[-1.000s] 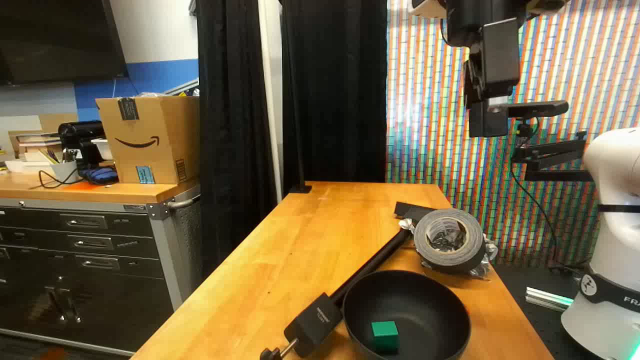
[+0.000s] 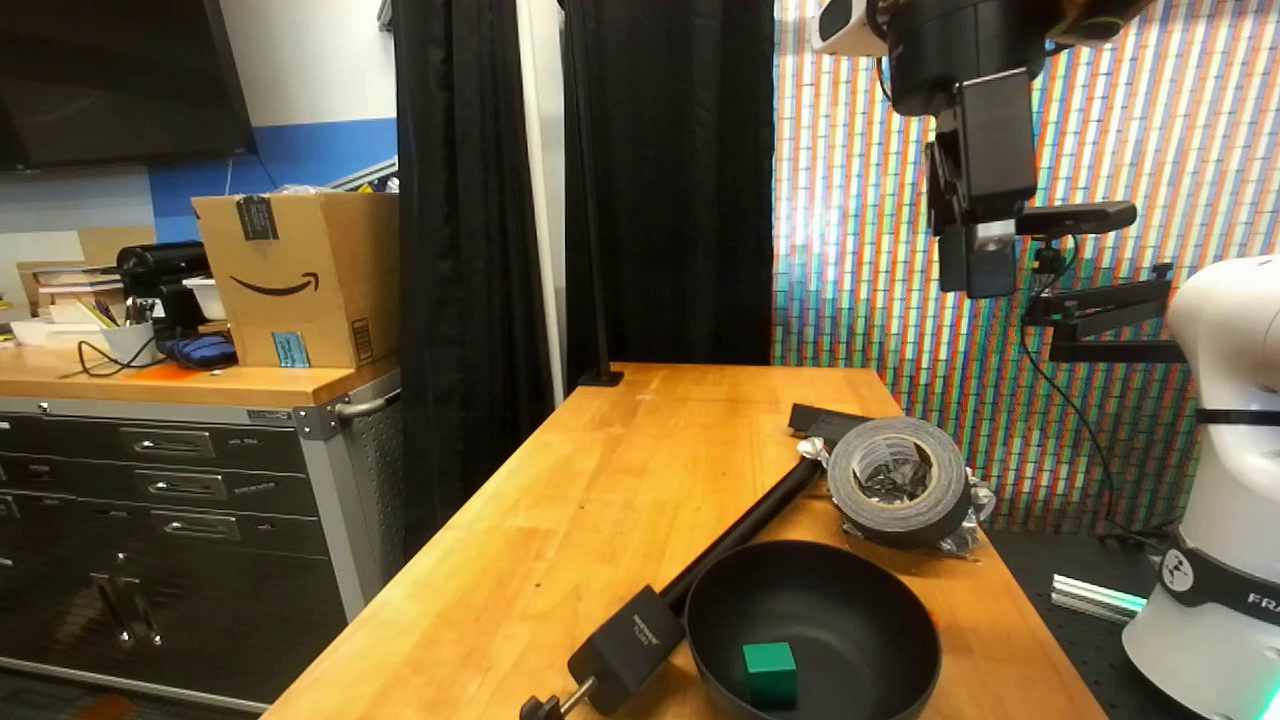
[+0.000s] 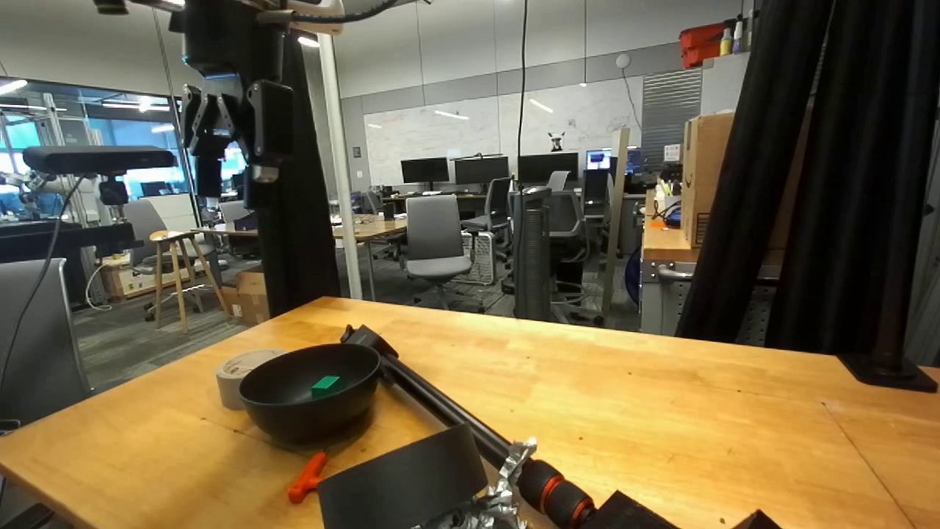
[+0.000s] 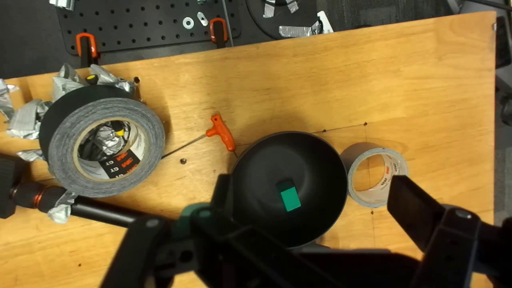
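A black bowl [image 2: 828, 612] rests on the wooden table, and a green block [image 4: 290, 199] lies inside it on the bottom. High above the table hangs my gripper [image 3: 233, 184], pointing down and open, with nothing between its fingers. From the wrist view, the left fingertip [image 4: 222, 192] overlaps the bowl's left edge, while the right one stands past its right side. A roll of light tape [image 4: 379, 177] sits close beside the bowl. On the bowl's other side is a larger grey tape roll [image 4: 108, 144], tilted over crumpled silver tape.
A black tripod-like pole [image 3: 440, 401] lies along the table beside the bowl. An orange-handled hex key [image 4: 221, 132] lies between the bowl and the large tape roll. Much of the tabletop [image 3: 687, 405] beyond the pole is bare.
My gripper has come down slightly, still well above the table. The bowl, the green block and the large tape roll have stayed put.
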